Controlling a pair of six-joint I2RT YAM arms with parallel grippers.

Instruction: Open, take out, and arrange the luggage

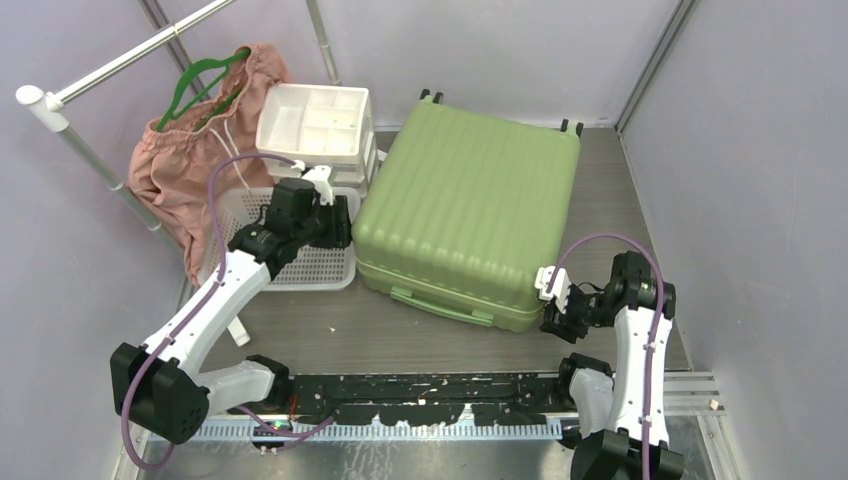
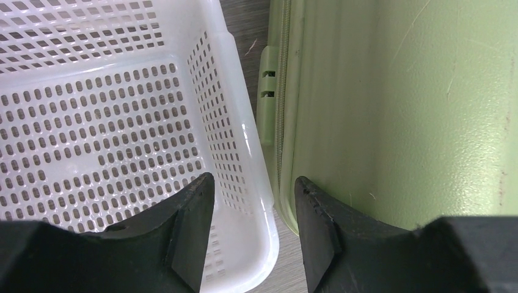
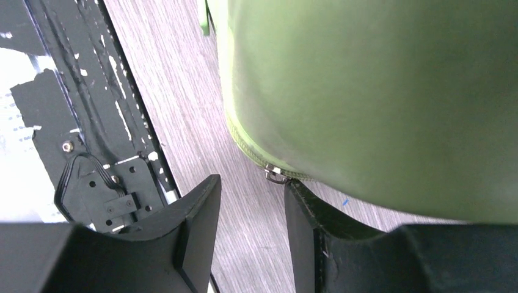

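Observation:
A green suitcase (image 1: 462,205) lies flat in the middle of the floor, its handle facing the front. My left gripper is part open at the suitcase's left side, above the edge of the white basket (image 2: 91,122); in its wrist view the zipper (image 2: 283,97) runs just beyond the fingers, with nothing visibly between them. My right gripper is part open at the suitcase's front right corner, one fingertip at a metal zipper pull (image 3: 275,176).
A white drawer box (image 1: 314,125) and a pink bag (image 1: 160,190) on a clothes rail stand at the back left. Bare floor (image 1: 610,190) shows along the right wall and in front of the suitcase.

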